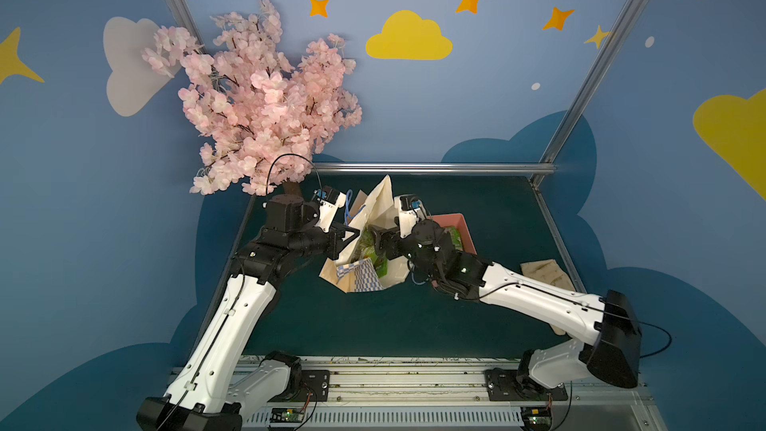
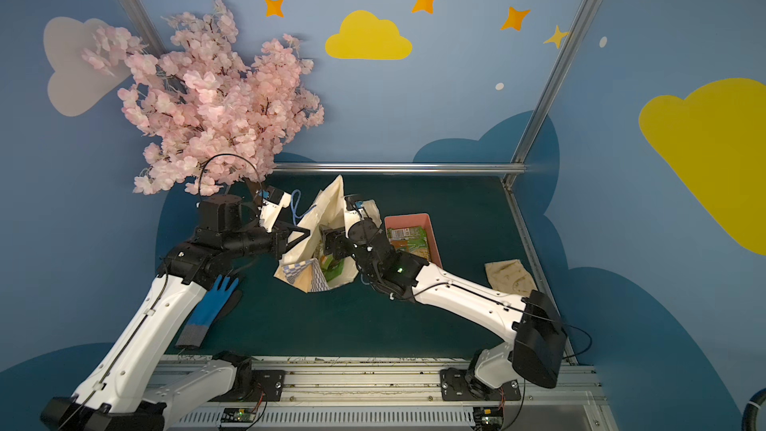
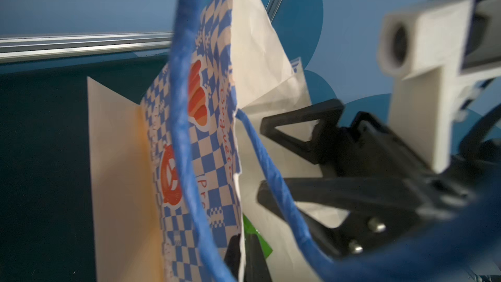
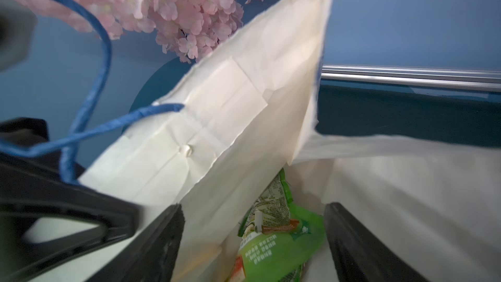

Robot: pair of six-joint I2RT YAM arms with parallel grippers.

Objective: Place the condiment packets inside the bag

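Note:
A paper bag (image 1: 389,194) with a blue-checked outside stands mid-table, its mouth spread. My left gripper is shut on the bag's rim, with a finger either side of the paper. My right gripper stands open at the bag's mouth, nothing between its fingers; it also shows in the left wrist view (image 3: 263,154). Green condiment packets (image 4: 281,253) lie inside the bag, beyond the right fingertips; they overlap too much to count. More packets (image 2: 408,239) rest in the pink bin (image 2: 435,247) to the right.
Blue twisted handles (image 3: 180,125) loop beside the bag and left gripper. Pink blossoms (image 1: 263,103) stand at the back left. A blue glove (image 2: 209,303) lies front left, a beige cloth (image 2: 510,277) at the far right. The front middle of the table is bare.

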